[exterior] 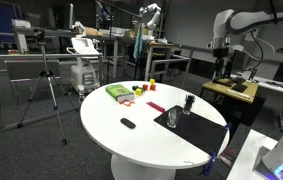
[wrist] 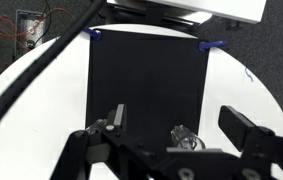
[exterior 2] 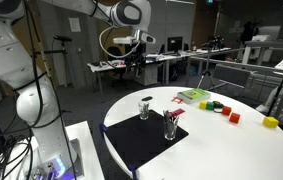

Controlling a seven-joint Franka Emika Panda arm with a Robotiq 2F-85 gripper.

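High above the round white table point(exterior: 101, 122), my gripper point(exterior: 221, 76) hangs empty; in exterior view 2 it is the dark shape point(exterior 2: 133, 68) below the white arm. In the wrist view the gripper is open, its two dark fingers point(wrist: 118, 117) wide apart. A black mat point(wrist: 146, 75) covers part of the table. On it stand a clear glass point(exterior: 173, 118) and, closer to the arm's side, another clear glass with thin items sticking up. From the wrist, the glass point(wrist: 187, 138) shows between the fingers; the glass with thin items cannot be made out.
A green book point(exterior: 119, 92), a red object point(exterior: 156, 106) and several coloured blocks point(exterior 2: 234, 118) lie toward the table's other side. A dark oblong item point(exterior: 128, 123) sits near the edge. Blue clamps point(wrist: 211, 45) hold the mat. Bare table lies left of the glass in exterior view 1.
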